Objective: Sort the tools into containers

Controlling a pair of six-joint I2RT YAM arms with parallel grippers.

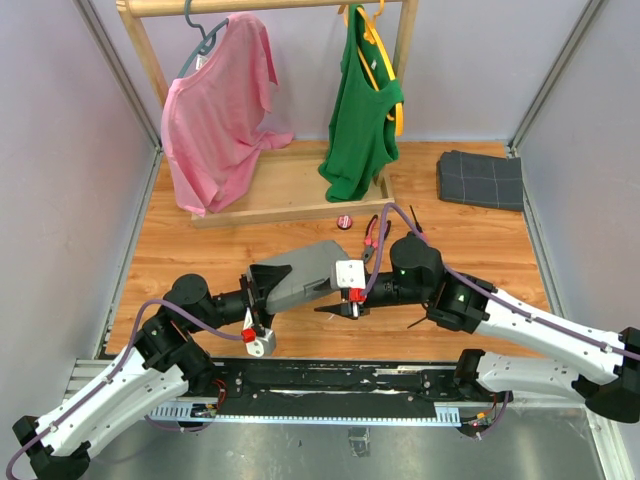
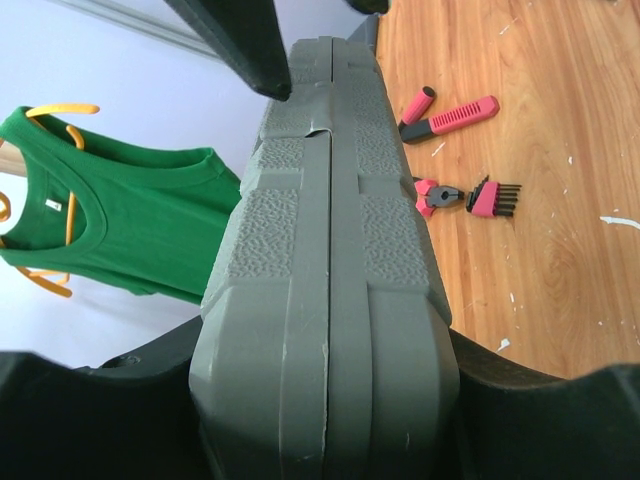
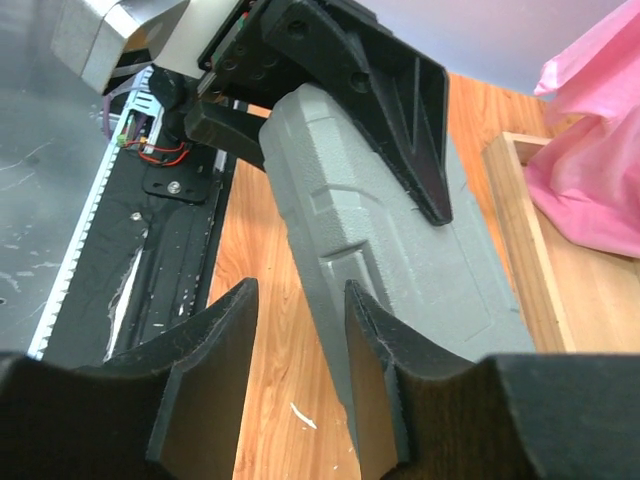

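Note:
A closed grey tool case is held up over the table, tilted. My left gripper is shut on one end of it, and its seam runs straight away from me in the left wrist view. At the other end, my right gripper stands part open, one of its fingers overlapping the case's side in the right wrist view; whether it touches cannot be told. Red-handled pliers lie on the table behind the right arm. In the left wrist view a red-and-black tool and a toothed red piece lie beside them.
A wooden rack base stands at the back, with a pink shirt and a green top hanging above. Folded dark cloth occupies the back right. A small red round item sits near the rack. The table's left side is clear.

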